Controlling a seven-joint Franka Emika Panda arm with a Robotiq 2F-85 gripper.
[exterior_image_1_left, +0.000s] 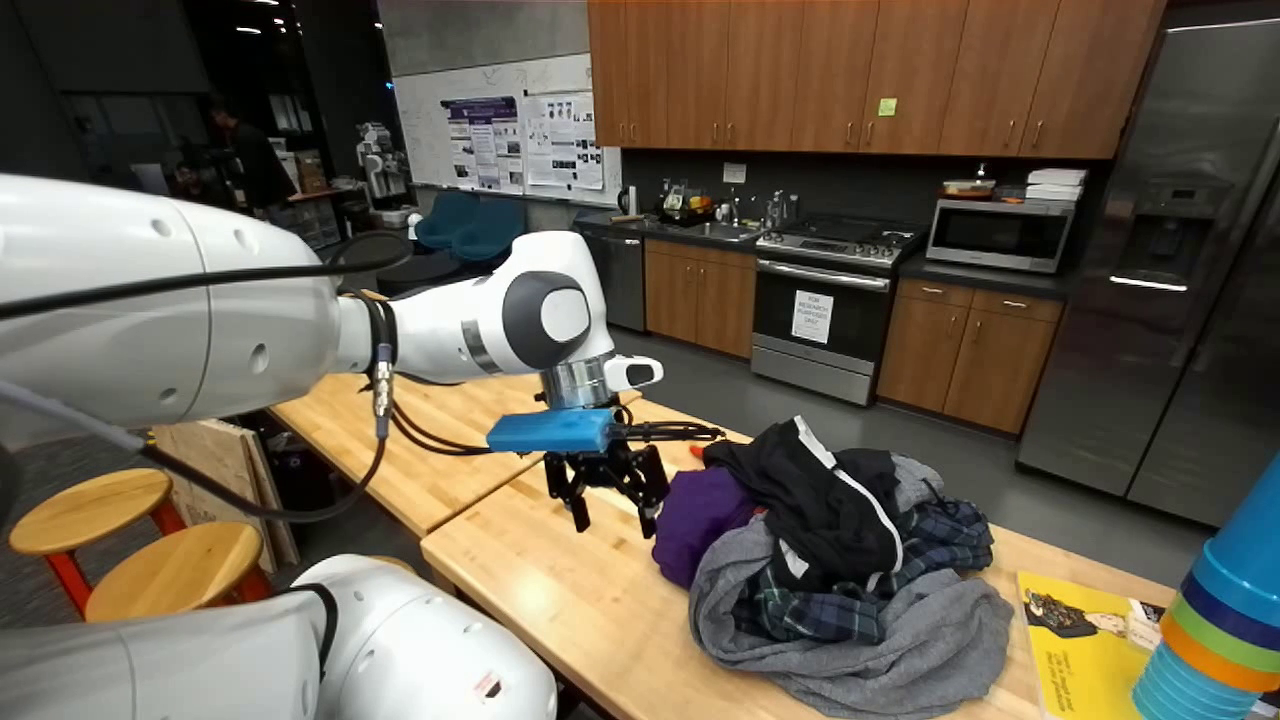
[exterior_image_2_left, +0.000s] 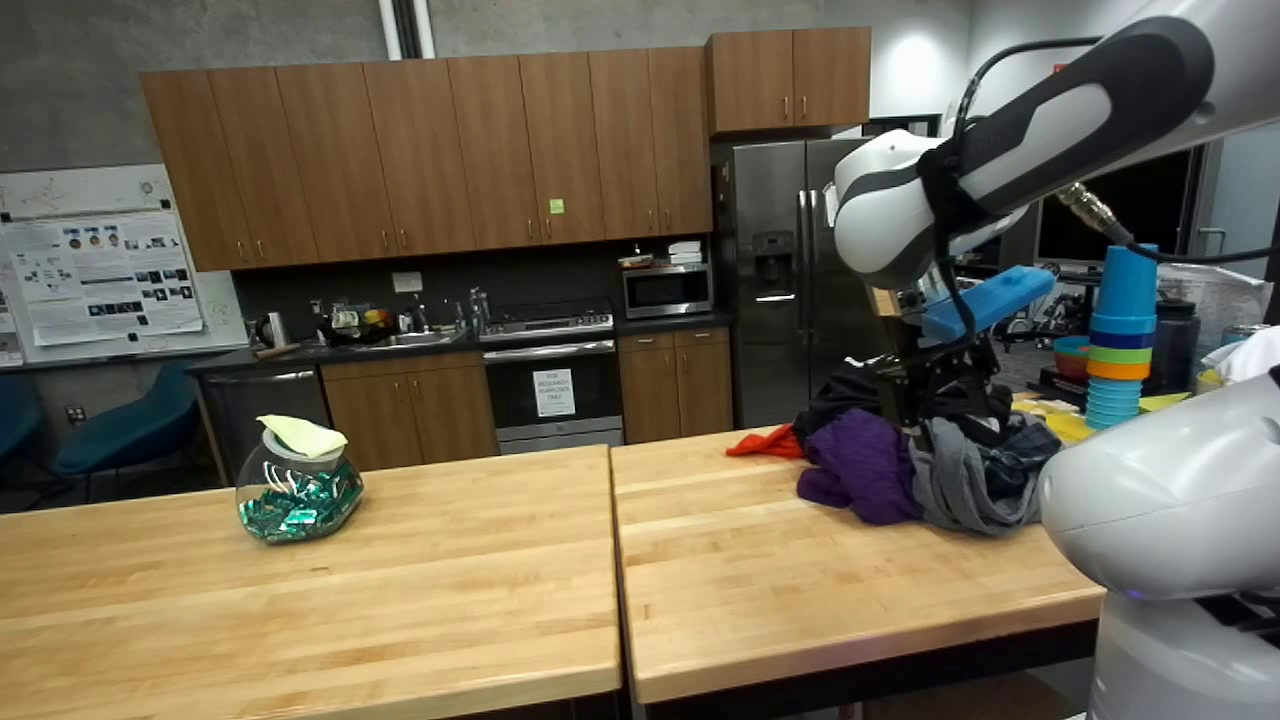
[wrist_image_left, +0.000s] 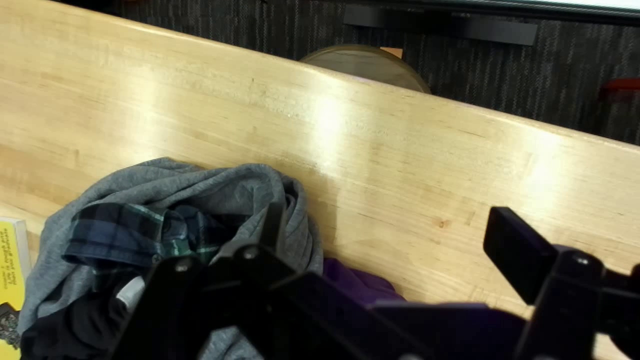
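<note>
A heap of clothes lies on the wooden table (exterior_image_1_left: 540, 540): a black garment with a white stripe (exterior_image_1_left: 828, 504) on top, dark plaid cloth (exterior_image_1_left: 816, 610), grey cloth (exterior_image_1_left: 948, 636) underneath and a purple cloth (exterior_image_1_left: 699, 518) on the side towards the arm. My gripper (exterior_image_1_left: 615, 524) points down above the table beside the purple cloth, its fingers apart. From the wrist, the open gripper shows bare wood and purple cloth (wrist_image_left: 360, 285) below and between its fingers, nothing held. A red cloth (exterior_image_2_left: 768, 443) lies at the far side of the heap.
Beyond the heap are a yellow book (exterior_image_1_left: 1080, 654) and a stack of coloured cups (exterior_image_1_left: 1224, 588). On the other table stands a glass jar (exterior_image_2_left: 300, 492) with green-wrapped pieces. Bare tabletop (exterior_image_2_left: 768, 588) lies in front of the heap and to its left in the second exterior view.
</note>
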